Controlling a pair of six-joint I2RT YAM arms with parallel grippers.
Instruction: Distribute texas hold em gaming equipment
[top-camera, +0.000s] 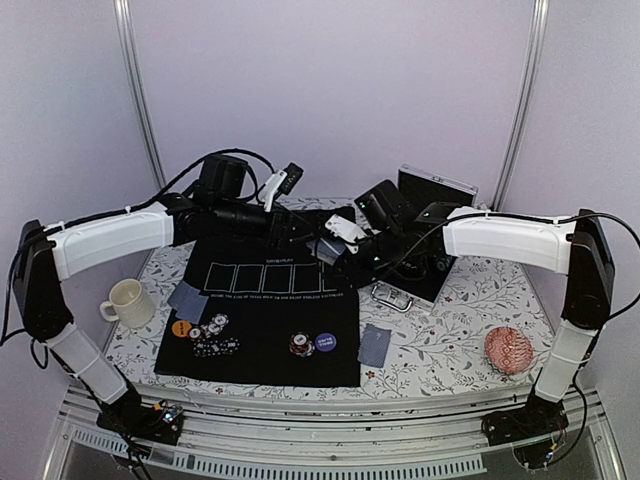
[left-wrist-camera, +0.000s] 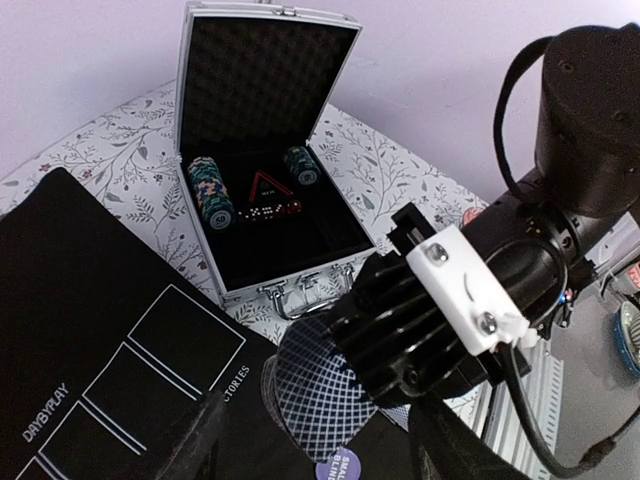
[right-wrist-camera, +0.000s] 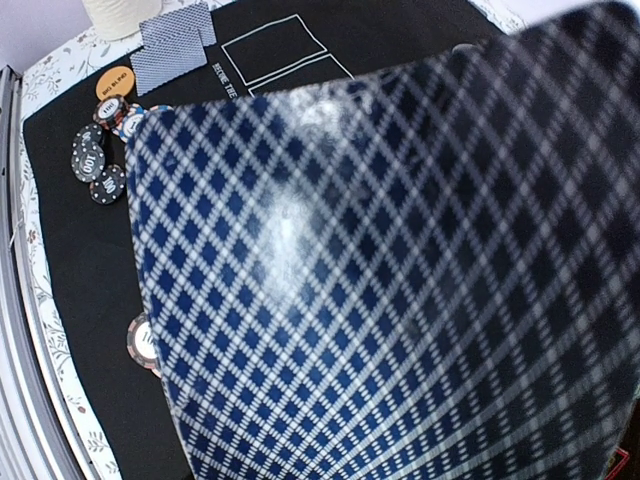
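A blue-and-white patterned deck of cards (left-wrist-camera: 322, 395) is held in the air above the black mat (top-camera: 265, 335), with my right gripper (top-camera: 343, 262) shut on it. The deck's patterned face (right-wrist-camera: 300, 260) fills most of the right wrist view and hides that gripper's fingers. My left gripper is open close by. Its fingers (left-wrist-camera: 200, 440) stand apart, with the deck in view beyond the gap; contact with it does not show. One pair of cards (top-camera: 187, 300) rests at the mat's left edge, another pair (top-camera: 374, 346) just off its right edge.
Behind my right arm stands the open metal case (left-wrist-camera: 290, 275), with chips and dice inside. Several chips (top-camera: 213, 330) and an orange button (top-camera: 181, 328) lie on the mat, as does a purple button (top-camera: 325, 342). A white mug (top-camera: 128, 303) stands left, a red round item (top-camera: 508, 350) right.
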